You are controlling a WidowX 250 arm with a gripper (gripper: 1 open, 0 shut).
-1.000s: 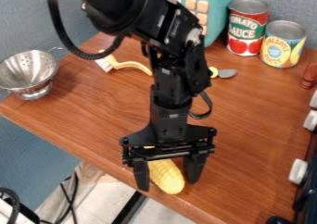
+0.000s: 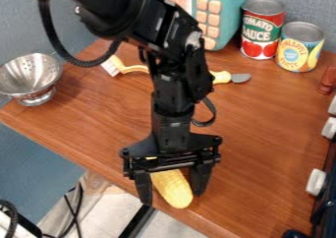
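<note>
A black robot arm reaches down from the top to the front middle of the wooden table (image 2: 256, 124). Its gripper (image 2: 171, 183) is low over a yellow corn cob (image 2: 174, 189) near the table's front edge, with a finger on either side of it. The fingers stand apart; whether they touch or grip the corn is unclear.
A metal colander (image 2: 29, 80) is at the left, a yellow-handled utensil (image 2: 237, 78) behind the arm. A tomato sauce can (image 2: 261, 30), another can (image 2: 300, 47) and a teal toy (image 2: 197, 11) stand at the back. Black-and-white equipment (image 2: 319, 183) lines the right edge.
The gripper has shifted slightly left in the view since a second ago. The corn has barely moved.
</note>
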